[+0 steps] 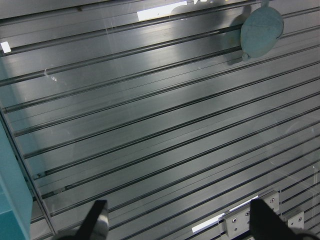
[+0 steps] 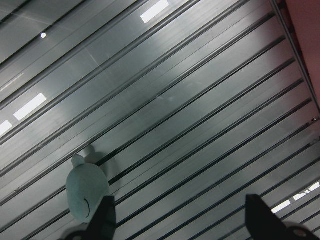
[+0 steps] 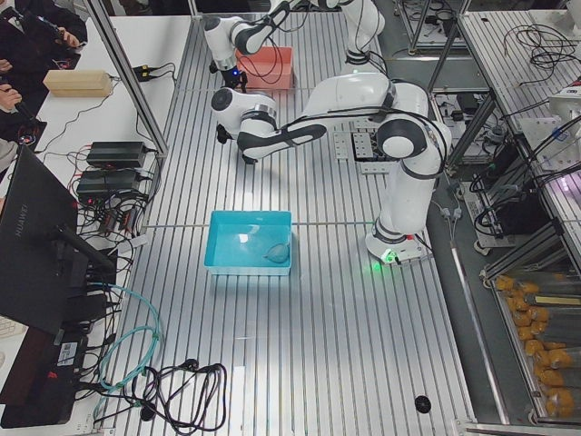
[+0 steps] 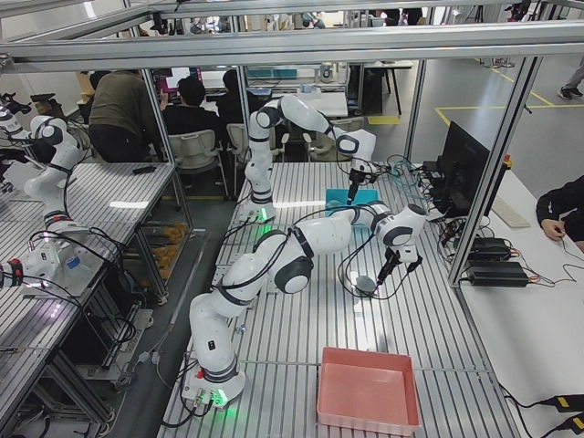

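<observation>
A pale blue-green plush toy (image 2: 87, 190) lies on the slatted table, left of my right gripper, which hangs above the table with fingers apart, open and empty. The left wrist view has a similar soft toy (image 1: 261, 32) at top right, with my left gripper open above bare slats. A cyan bin (image 3: 234, 238) holds another pale item (image 3: 276, 253). A pink-red bin (image 4: 368, 354) stands on the table at the far end from it.
A monitor (image 3: 27, 254), black power boxes (image 3: 113, 154) and loose cables (image 3: 182, 409) line the left edge. The aluminium table (image 3: 327, 345) is clear in front of the cyan bin. A metal post (image 3: 127, 82) rises at the edge.
</observation>
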